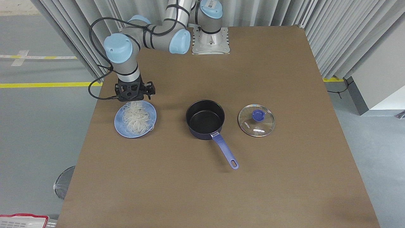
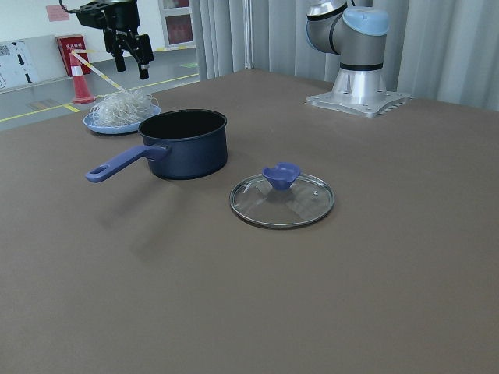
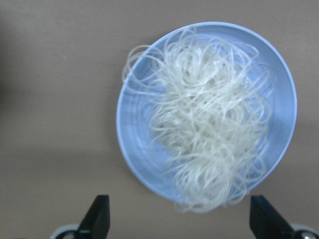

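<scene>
A blue plate (image 3: 137, 137) heaped with white noodles (image 3: 204, 114) lies on the brown table, at the left in the front view. My gripper is open above it, fingers empty and wide apart at the bottom of the wrist view; the left view shows it well clear of the noodles. A dark saucepan (image 1: 205, 119) with a blue handle (image 1: 226, 151) stands right of the plate. Its glass lid (image 1: 250, 129) with a blue knob (image 1: 258, 115) lies on the table further right.
The robot's base (image 1: 210, 45) is at the back edge of the table (image 1: 288, 171). The front half and right side of the table are clear. A bin and a red-rimmed container are on the floor at the left.
</scene>
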